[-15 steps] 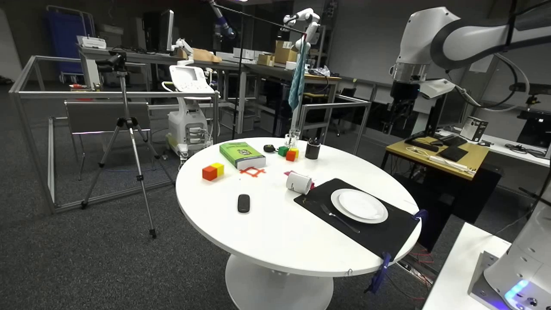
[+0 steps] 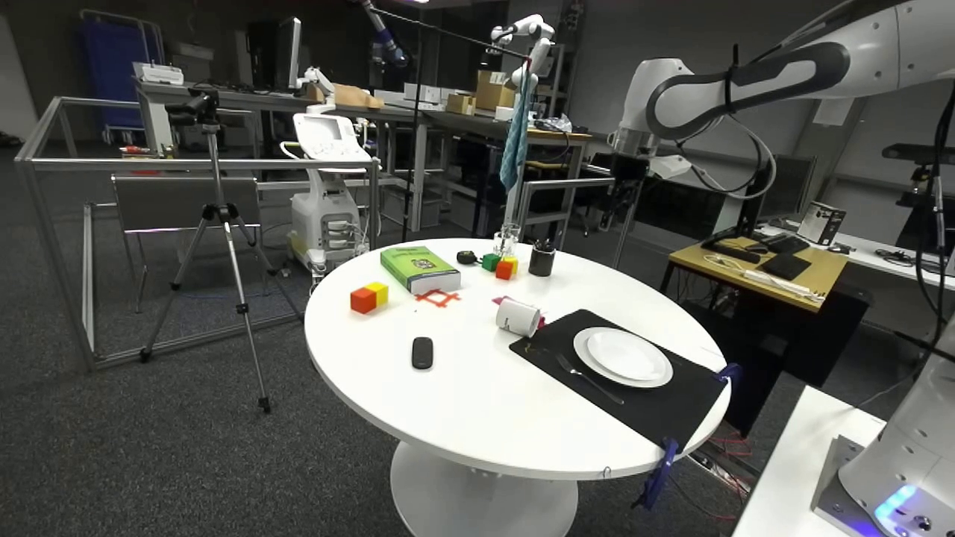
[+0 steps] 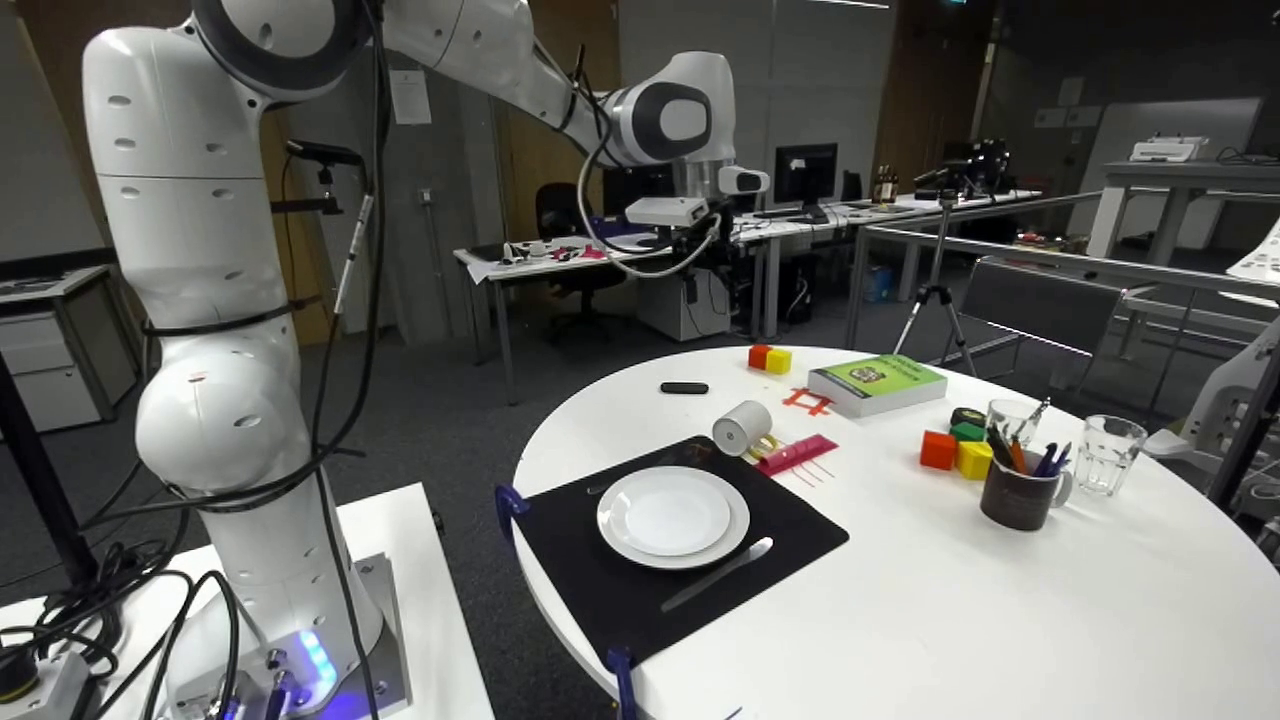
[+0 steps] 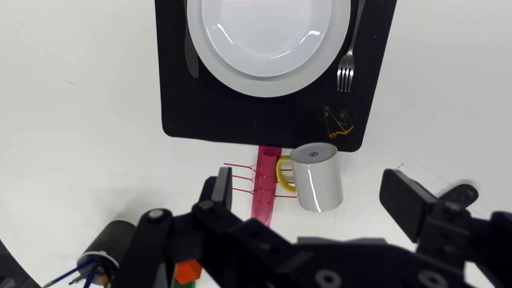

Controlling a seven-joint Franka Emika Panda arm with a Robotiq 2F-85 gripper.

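Observation:
My gripper is open, its two black fingers wide apart and nothing held between them. It hangs well above the round white table. In the wrist view a white mug (image 4: 317,185) with a yellow handle lies on its side, seen between the fingers but far below them. Its base points toward the black placemat (image 4: 254,120). Right beside the handle is a pink strip (image 4: 264,187) with thin red prongs. White stacked plates (image 4: 269,86) rest on the placemat, with a fork (image 4: 346,69) on one side and a knife (image 4: 191,55) on the other.
A dark mug holding pens (image 3: 1017,494), drinking glasses (image 3: 1107,456), coloured blocks (image 3: 938,450) and a green book (image 3: 879,382) occupy the far part of the table. A black remote-like object (image 2: 422,353) lies alone. Blue clamps (image 2: 664,470) grip the placemat at the table edge.
The arm has swung out over the table, leftward in exterior view 1, and the gripper has shifted with it. Objects on the table have kept their places.

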